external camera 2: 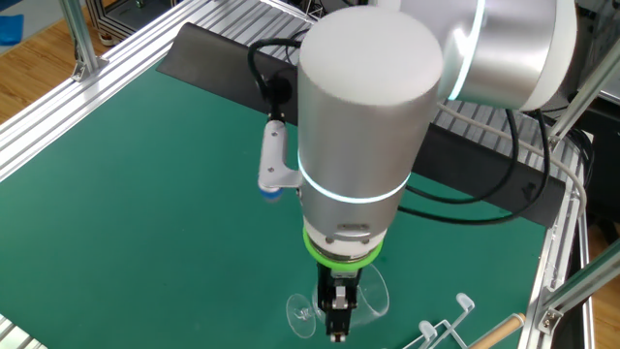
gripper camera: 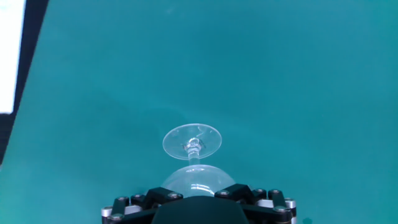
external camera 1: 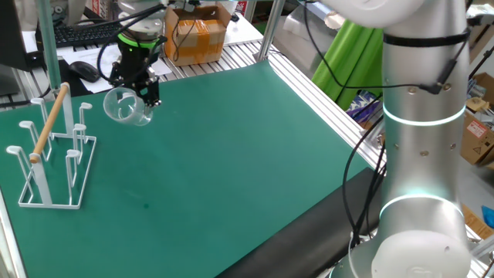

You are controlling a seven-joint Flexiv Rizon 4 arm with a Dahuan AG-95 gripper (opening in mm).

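Observation:
A clear stemmed glass is held on its side, bowl to the left and foot to the right in exterior view 1. My gripper comes down over it from above, shut on the glass. In exterior view 2, the gripper crosses the glass between its round foot on the left and its bowl on the right. The wrist view has the foot and stem pointing away from me, with the bowl between the fingers; the exact contact is partly hidden.
A white rack with upright hooks and a wooden bar stands left of the glass in exterior view 1. Most of the green mat is clear. Beyond the far edge are a cardboard box and a mouse.

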